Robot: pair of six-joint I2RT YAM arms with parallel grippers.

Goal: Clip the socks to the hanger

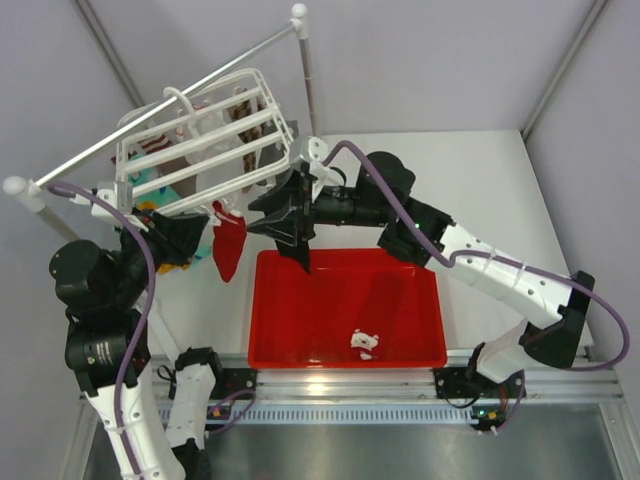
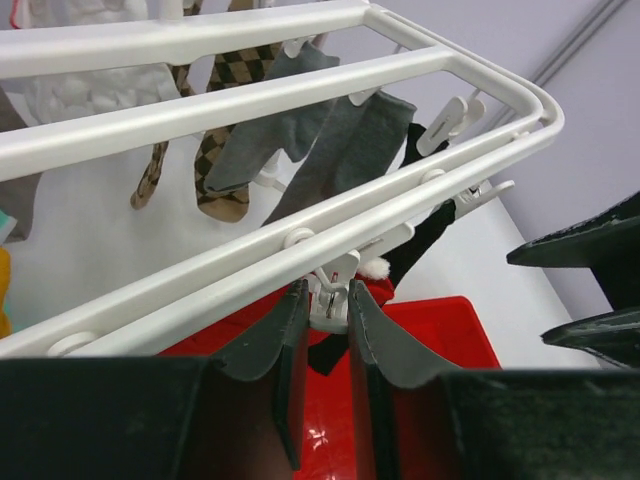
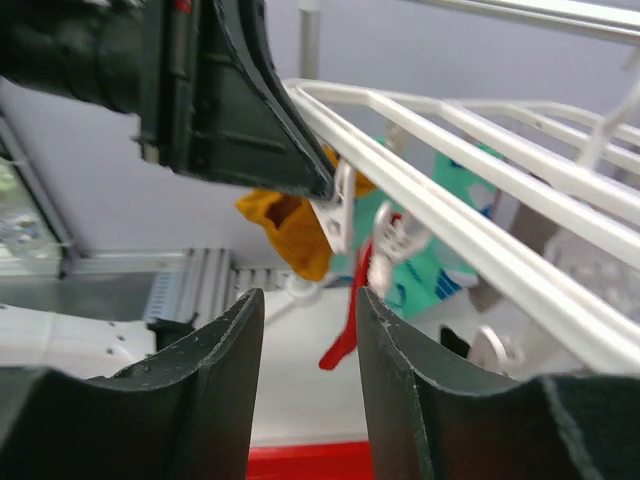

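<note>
The white hanger (image 1: 200,150) hangs from the rack with socks clipped under it. My left gripper (image 1: 180,225) is at its near left corner; in the left wrist view its fingertips (image 2: 328,312) are at a white clip under the rail, finger state unclear. A red sock (image 1: 228,245) hangs below the front rail, a red strip also in the right wrist view (image 3: 345,330). My right gripper (image 1: 275,215) is right of it, fingers apart and empty in the right wrist view, facing the clips. Grey socks (image 2: 330,160) and checked socks (image 2: 222,170) hang behind.
A red tray (image 1: 310,310) holds a small white item (image 1: 364,340). The white table (image 1: 480,190) is bare on the right. Rack posts (image 1: 305,70) stand beside the hanger.
</note>
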